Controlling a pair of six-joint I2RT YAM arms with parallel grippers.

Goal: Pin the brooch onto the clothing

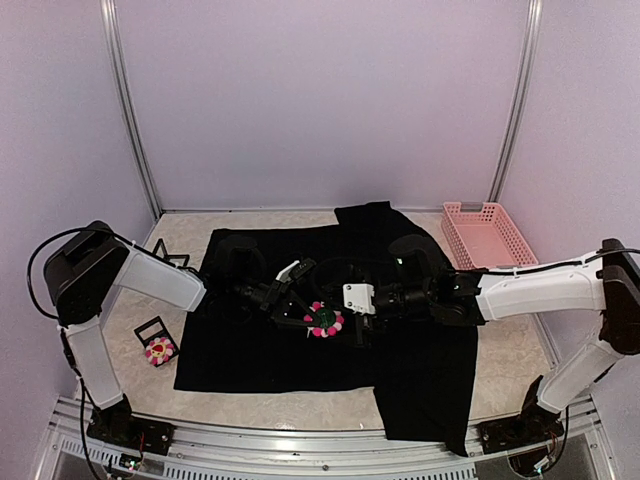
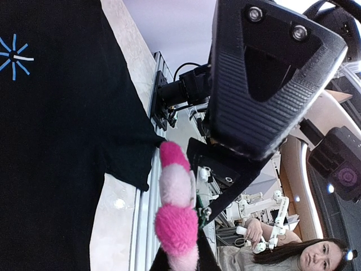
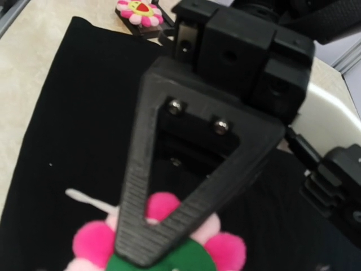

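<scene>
In the top view a pink flower brooch [image 1: 323,319] hangs over the black shirt [image 1: 270,365], its green back [image 3: 169,259] facing up. My left gripper [image 1: 306,314] is shut on its edge. The left wrist view shows the brooch edge-on, with a small metal clasp [image 2: 205,213] behind the petals. My right gripper [image 1: 360,326] stands open just right of it; one of its fingers [image 2: 254,113] looms close in the left wrist view. A slim pale strip [image 3: 90,200] shows beside the petals; I cannot tell what it belongs to.
A second flower brooch [image 1: 160,350] rests on a black stand [image 1: 150,328] at the left, with another stand [image 1: 171,257] behind. A pink basket [image 1: 487,240] sits at the back right. Blue marks [image 2: 14,56] show on the shirt.
</scene>
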